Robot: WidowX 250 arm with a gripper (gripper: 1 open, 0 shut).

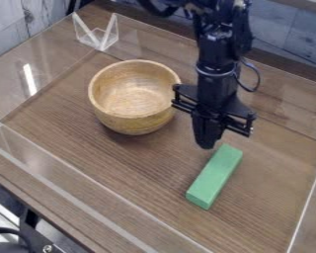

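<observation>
The black gripper [205, 136] hangs over the table just right of a tan wooden bowl [134, 84], its fingers pointing down and shut, with nothing visible between them. A green rectangular block [213, 177] lies on the wooden table [82, 178] in front of and slightly right of the gripper.
A clear plastic piece [98, 34] stands at the back left. A black cable [9, 235] lies at the lower left edge. The table's left side and right front are mostly bare.
</observation>
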